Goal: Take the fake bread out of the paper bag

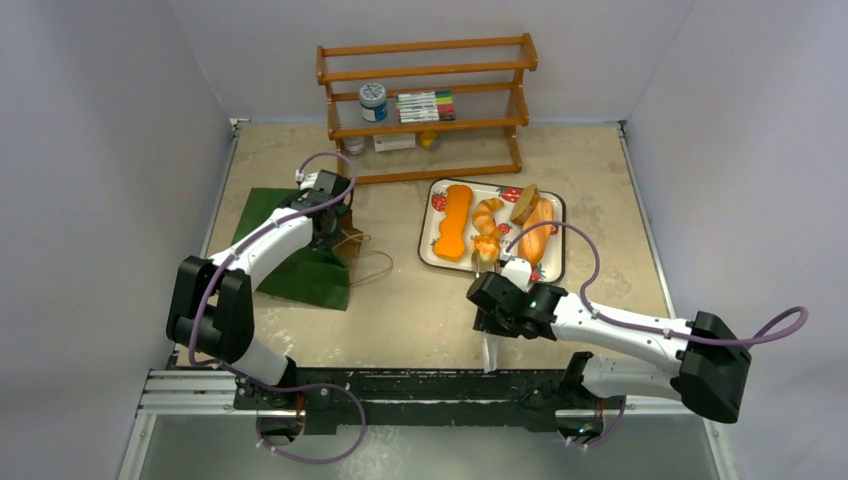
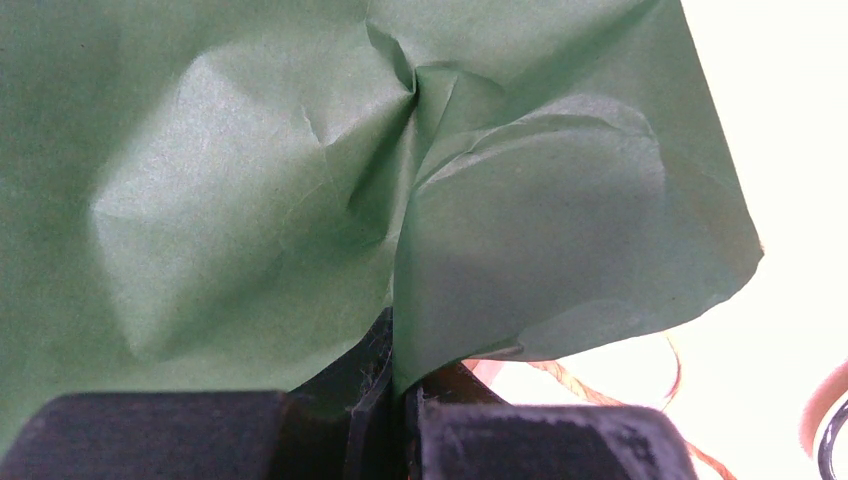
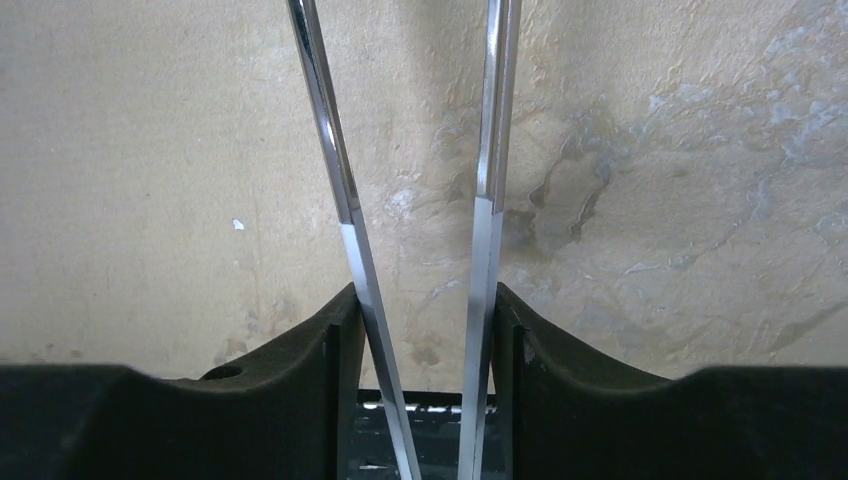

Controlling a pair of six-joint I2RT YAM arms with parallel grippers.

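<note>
A green paper bag (image 1: 318,283) lies on the left of the table, its mouth and string handles (image 1: 375,263) facing right. My left gripper is shut on a fold of the bag's paper. Any bread inside is hidden. The right gripper stands open in front of the tray, metal tongs (image 3: 368,280) between its fingers, which touch the tongs' outer sides. On the white tray (image 1: 433,215) are an orange long piece (image 1: 455,220), a croissant (image 1: 485,215), a round bun (image 1: 486,248), a long loaf (image 1: 537,238) and a brown piece (image 1: 525,205).
At the back stands a wooden rack (image 1: 430,75) with a jar (image 1: 373,100) and a row of markers (image 1: 425,106). Bare table (image 1: 410,320) lies between bag and tray. Grey walls rise on both sides.
</note>
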